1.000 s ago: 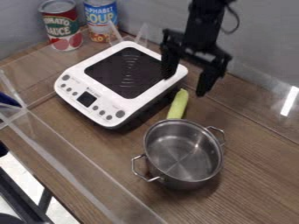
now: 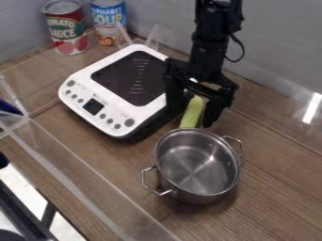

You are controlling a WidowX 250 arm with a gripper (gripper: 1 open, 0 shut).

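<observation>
My black gripper (image 2: 195, 94) is low over a pale yellow-green elongated object (image 2: 193, 114), its fingers open on either side of that object's upper part. Whether they touch it is hard to tell. The object lies on the wooden counter between a white hot plate (image 2: 94, 108) with a dark top and a steel pot (image 2: 197, 166) with two handles.
A tomato sauce can (image 2: 67, 28) and an alphabet soup can (image 2: 109, 21) stand at the back left. A blue item (image 2: 8, 109) sits at the left edge. The counter to the right is clear.
My gripper has moved down from higher up at the back to low over the yellow-green object. The pot, hot plate and cans have not moved.
</observation>
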